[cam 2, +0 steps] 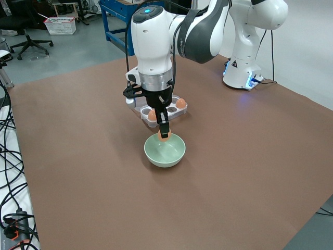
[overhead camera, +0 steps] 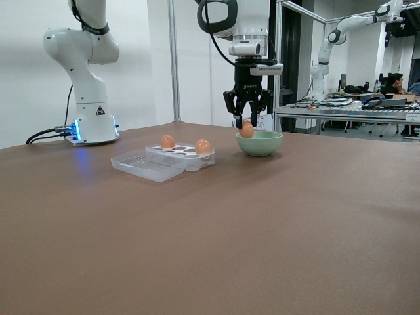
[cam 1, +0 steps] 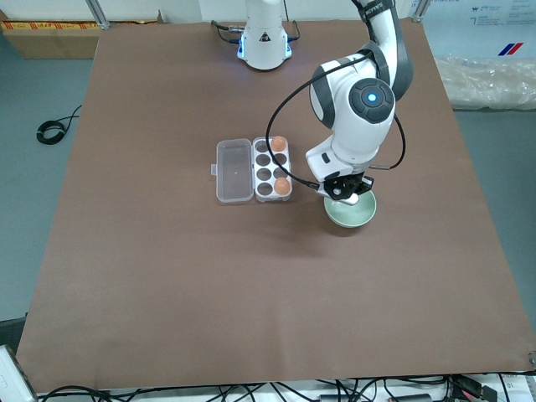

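My black gripper (overhead camera: pixel 247 115) points down over the pale green bowl (overhead camera: pixel 259 146). An egg (overhead camera: pixel 247 131) is at its fingertips, just at the bowl's rim; in the right view it shows behind a finger above the bowl (cam 2: pixel 164 155). Whether the fingers grip it is hard to tell. In the left view the arm hides most of the gripper. The clear egg box (cam 1: pixel 262 149) lies open beside the bowl, its lid (cam 1: pixel 234 172) flat, with two eggs (overhead camera: pixel 203 146) at opposite ends of the same row and the other pockets empty.
My white arm (cam 1: pixel 264 38) stands at the table's back, with cables at its base. The brown tabletop (cam 1: pixel 268 293) is clear in front of the box and bowl. Loose cables lie along the table's outer edge.
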